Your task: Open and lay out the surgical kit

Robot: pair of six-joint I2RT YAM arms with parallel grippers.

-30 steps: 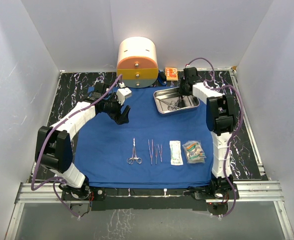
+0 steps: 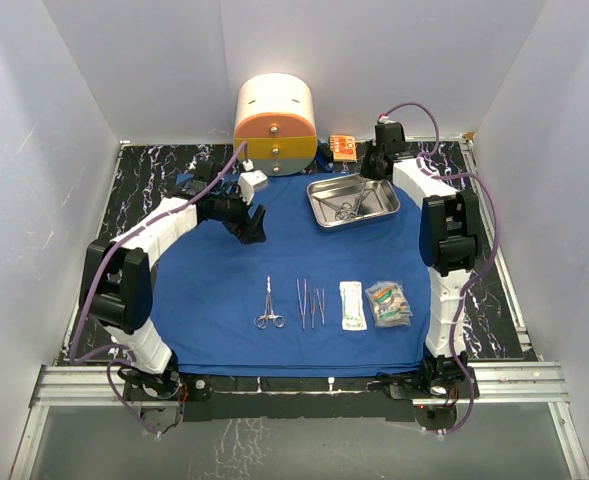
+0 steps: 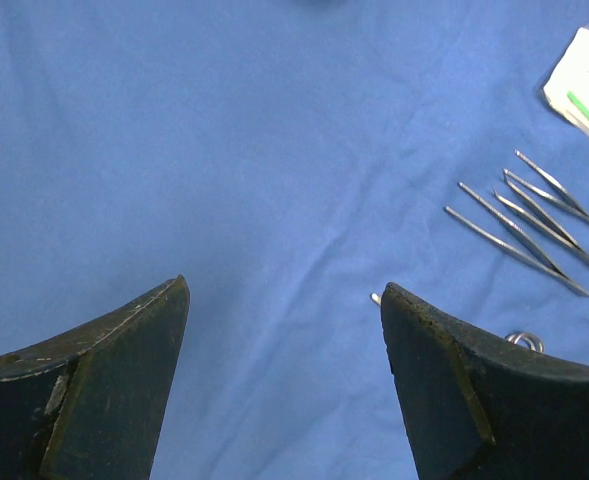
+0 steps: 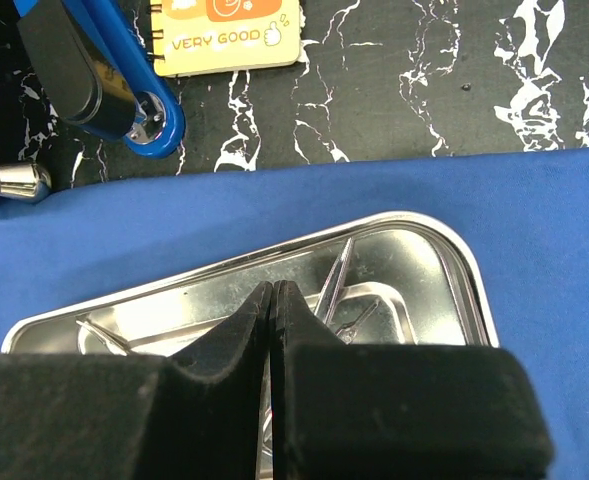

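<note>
The metal tray [image 2: 389,208] lies on the blue cloth [image 2: 214,300] at the back right, with scissor-like tools [image 2: 346,211] still inside it. Above its back edge my right gripper is shut, nothing showing between its fingers; a slim metal instrument [image 4: 336,280] lies in the tray just beyond the tips. Over bare cloth left of the tray, my left gripper [image 2: 255,226] stands open and empty. Toward the front lie a clamp [image 2: 269,313], several tweezers [image 2: 312,303], a white packet [image 2: 352,306] and a clear bag of supplies [image 2: 388,304].
An orange rounded drawer box [image 2: 275,115] stands at the back middle. Beside it are a blue stapler-like item [image 4: 139,90] and an orange notebook [image 2: 342,148]. Cloth in the middle and left is free.
My right gripper has shifted a little to the right and back over the tray. Its fingers closed without catching the slim metal instrument in the tray. The laid-out tools are unmoved.
</note>
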